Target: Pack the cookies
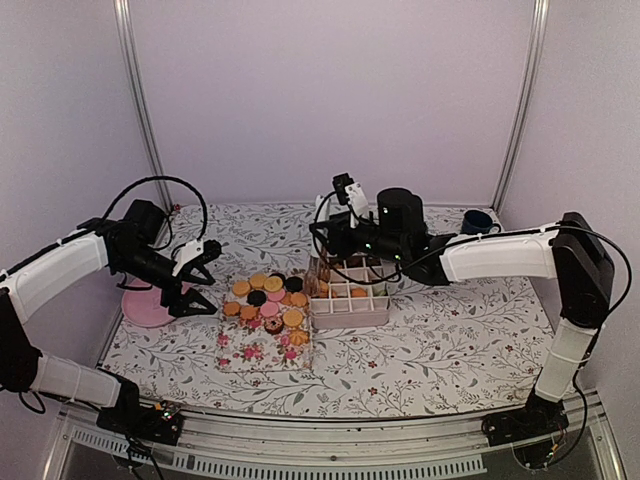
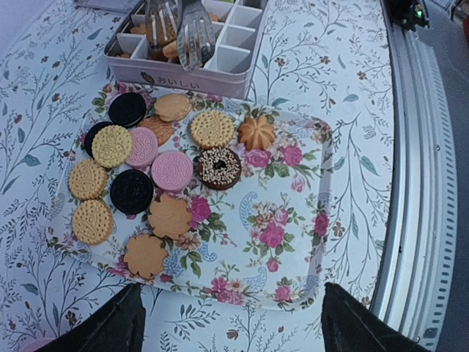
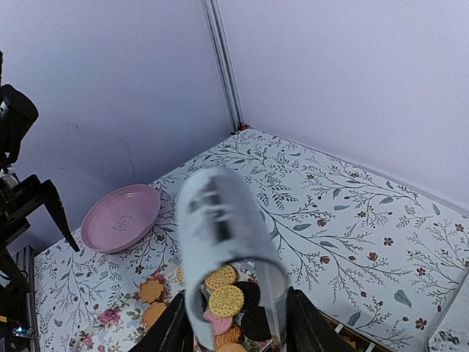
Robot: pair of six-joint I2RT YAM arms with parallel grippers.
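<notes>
Round pink, black, tan and orange cookies (image 1: 273, 310) lie on a floral tray (image 1: 240, 358) left of centre. A pink divided box (image 1: 350, 318) adjoins it on the right, with a few cookies in its compartments. Above the box's left part, my right gripper stands open, the white handle of the tongs (image 3: 229, 198) between its fingers. The slotted tong heads (image 2: 196, 40) point down into the box and are spread apart; whether a cookie sits between them I cannot tell. My left gripper (image 1: 214, 296) is open and empty at the tray's left side.
A pink plate (image 3: 123, 218) sits at the far left, partly behind the left arm in the top view. At the back right stands a dark blue mug (image 1: 478, 222). Bare patterned tablecloth (image 1: 450, 345) spreads right of the box.
</notes>
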